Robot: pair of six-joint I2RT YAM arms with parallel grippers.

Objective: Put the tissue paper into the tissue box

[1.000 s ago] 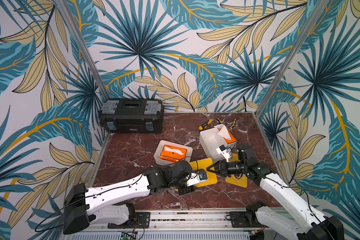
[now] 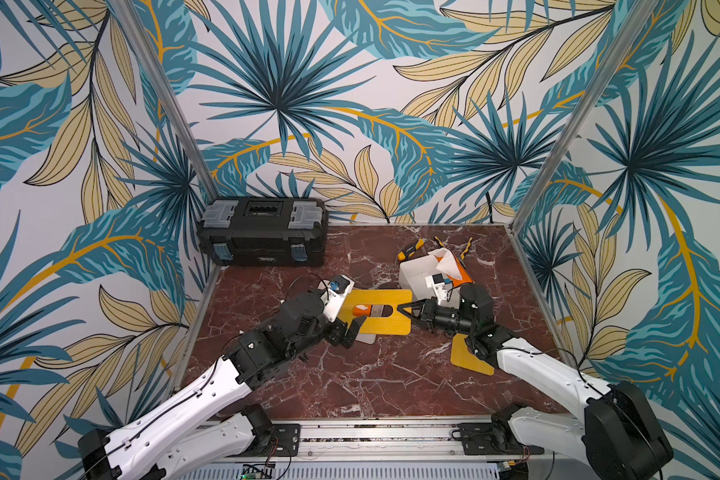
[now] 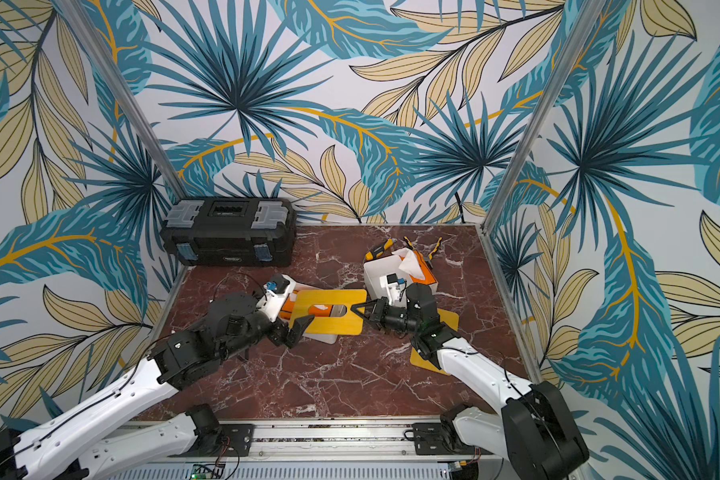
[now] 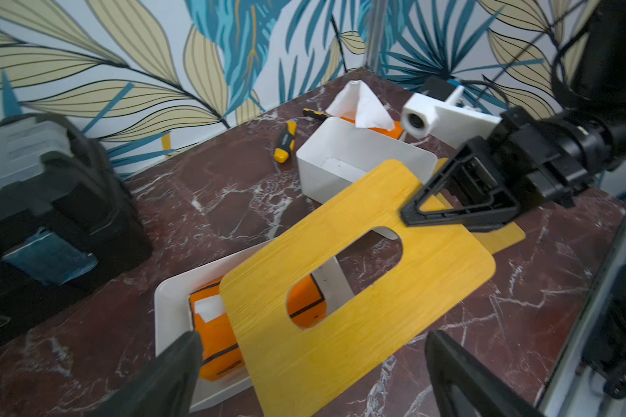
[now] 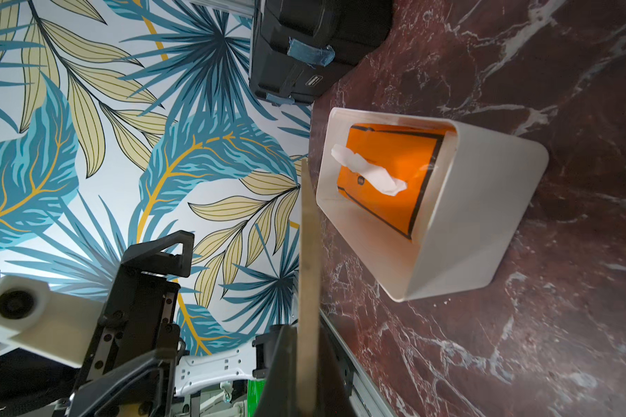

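Observation:
A slotted yellow wooden lid [image 4: 368, 340] hangs over the left white box [image 4: 168, 305], clamped at one end by my right gripper [image 2: 405, 309]. Inside that box sits an orange tissue packet [image 5: 403, 153], white tissue showing on top. The lid is edge-on between the right gripper's fingers [image 5: 279, 368] and partly covers box and packet from above. My left gripper is open at the lid's opposite end, fingers spread wide. A second tissue packet [image 4: 389, 129] with raised white tissue lies behind the other box [image 4: 320, 154], which looks empty where visible.
Another yellow lid [image 2: 472, 357] lies on the table at the right. A yellow-black screwdriver [image 2: 410, 249] and pliers [image 2: 466, 246] rest at the back. A black toolbox [image 2: 264, 232] occupies the back left. The front table area is clear.
My left gripper has moved left and back. The right gripper has carried the lid left and back from the table's front middle to over the left box.

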